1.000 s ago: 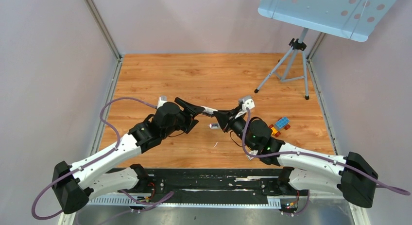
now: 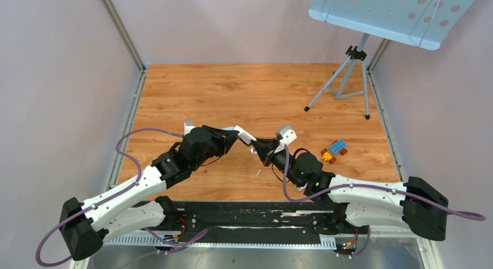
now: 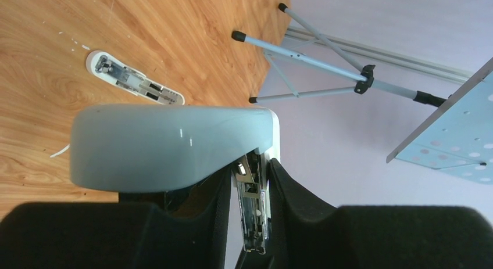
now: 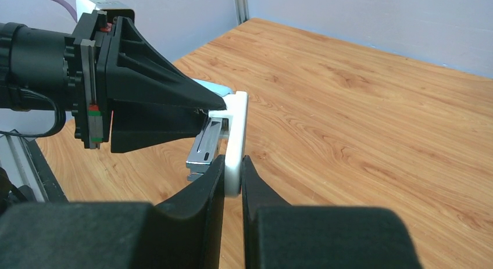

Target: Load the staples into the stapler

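Observation:
Between the two arms, off the table, hangs the stapler [image 2: 245,133], white with a light blue cover. Its blue cover [image 3: 174,144] fills the middle of the left wrist view, beside the bare metal channel [image 3: 253,202]. My left gripper [image 2: 237,133] is shut on the stapler near one end. The other end of its long white part [image 4: 234,147] lies between the fingers of my right gripper, shut on it from both sides. I cannot make out staples in the channel. On the tabletop lies a small white holder [image 3: 135,78] with silvery and clear parts.
White scraps [image 3: 60,151] lie near the holder. A toy car [image 2: 334,151] sits at the table's right, and a tripod stand [image 2: 349,77] rises at the back right. The wooden table's [image 2: 232,89] back half is clear except for the tripod stand.
The stapler has turned in the top view, its right end now lower and nearer the front. The right gripper has shifted left and forward with it. Both grippers keep their hold.

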